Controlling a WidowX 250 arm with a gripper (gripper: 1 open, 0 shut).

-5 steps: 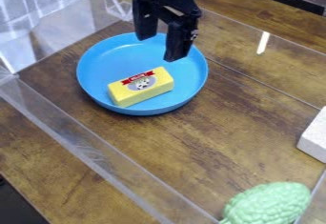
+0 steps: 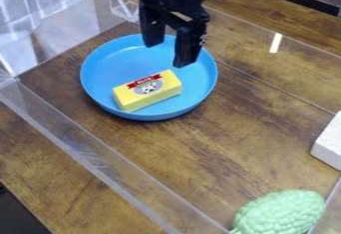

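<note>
A yellow block with a red label and a small picture lies in the front half of a round blue plate on the wooden table. My dark gripper hangs from the top of the camera view over the back of the plate, behind and above the yellow block and apart from it. Its fingers are open.
A green brain-like object lies at the front right, a white block at the right edge. Clear strips run along the left and front. The wood right of the plate is clear.
My gripper has shifted very slightly; the plate and the objects stand as before.
</note>
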